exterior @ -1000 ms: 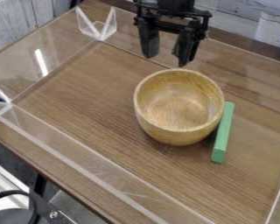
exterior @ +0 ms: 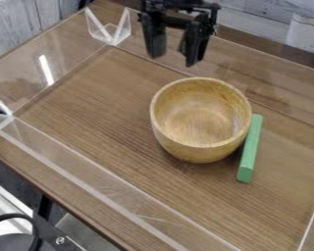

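My gripper (exterior: 175,47) hangs at the top centre of the camera view, dark and open, with two fingers pointing down above the table behind a round wooden bowl (exterior: 199,118). The bowl is empty. A green bar (exterior: 249,149) lies on the table just right of the bowl.
A clear, V-shaped plastic piece (exterior: 109,27) stands at the upper left. The wooden table (exterior: 81,108) is clear on the left and at the front. Black cables and hardware lie at the lower left edge.
My gripper has shifted left and slightly back compared with earlier. The bowl and green bar have not moved.
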